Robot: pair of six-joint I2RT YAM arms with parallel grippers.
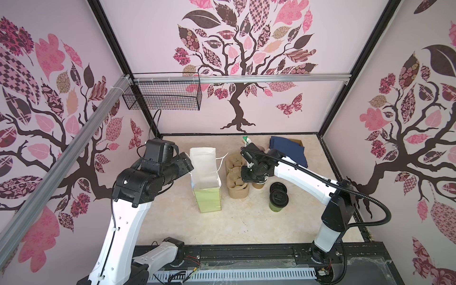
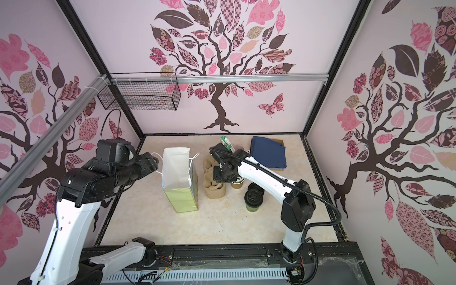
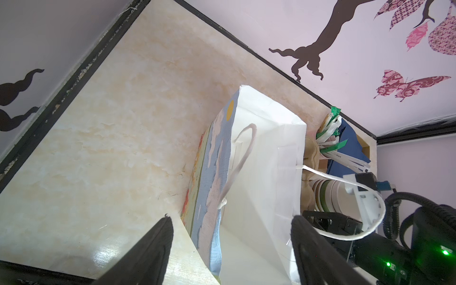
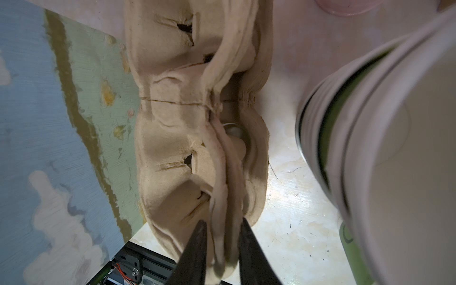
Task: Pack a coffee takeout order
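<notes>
A green paper bag with white handles stands open at centre-left, white inside. My open left gripper is above it, with nothing gripped. Beside the bag is a brown moulded cup carrier. In the right wrist view, my right gripper has its fingertips either side of the carrier's upright ridge; whether they touch it is unclear. Stacked paper cups stand right next to the carrier, partly hidden by my right arm in the top views. Lidded green cups stand nearer the front right.
A navy cloth on a cardboard box is at the back right, with green-white wrapped items near it. A wire basket hangs at upper left. The front of the table is otherwise clear.
</notes>
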